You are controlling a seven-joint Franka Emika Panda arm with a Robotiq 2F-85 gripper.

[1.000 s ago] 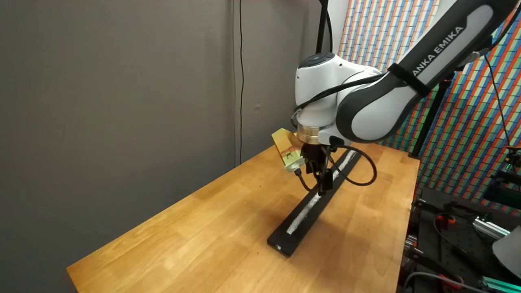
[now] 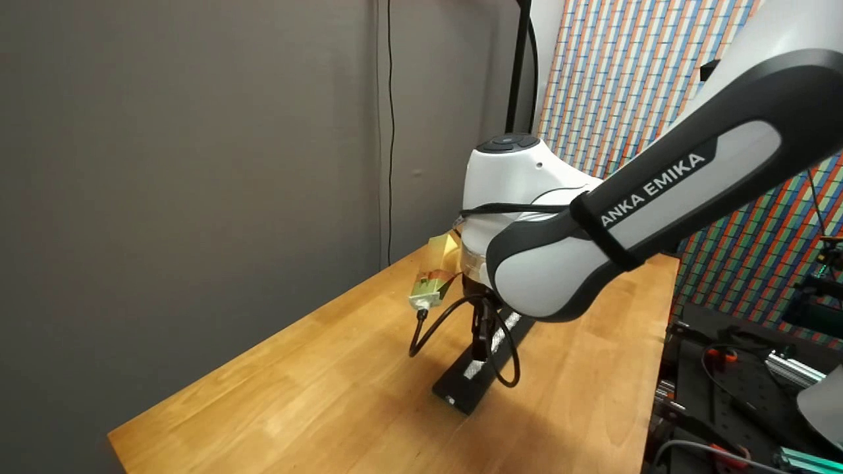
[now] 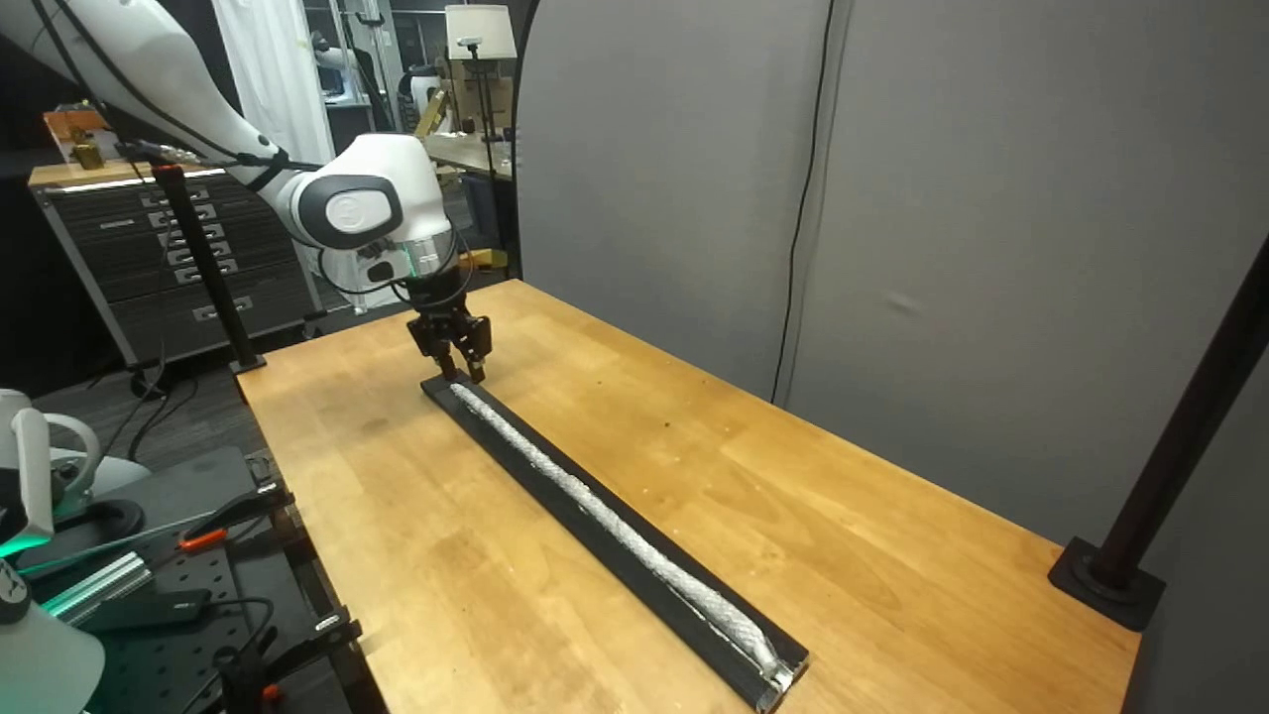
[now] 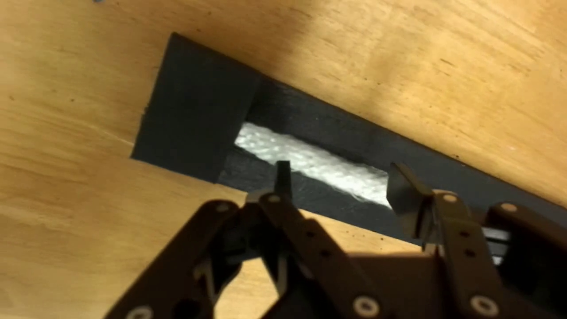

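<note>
A white braided rope [image 3: 588,501] lies along the channel of a long black tray [image 3: 523,471] on the wooden table. In exterior view 2 my gripper [image 3: 460,371] is over the tray's far end, fingers pointing down. The wrist view has my gripper part open across the rope's end section [image 4: 319,162], one finger on either side of the gap. The rope stops at the tray's flat black end piece [image 4: 194,106]. Whether the fingertips touch rope or tray cannot be told. The arm hides much of the tray in exterior view 1.
Bare tabletop [image 3: 857,559] lies on both sides of the tray. A grey wall panel [image 3: 1011,238] runs along one long edge. A black post [image 3: 1166,464] stands at the near corner, and a dark equipment cart [image 3: 178,595] is beside the opposite edge.
My arm has come down and moved along the tray toward its end nearest exterior view 1. The tray and the rope's visible end lie in the same place.
</note>
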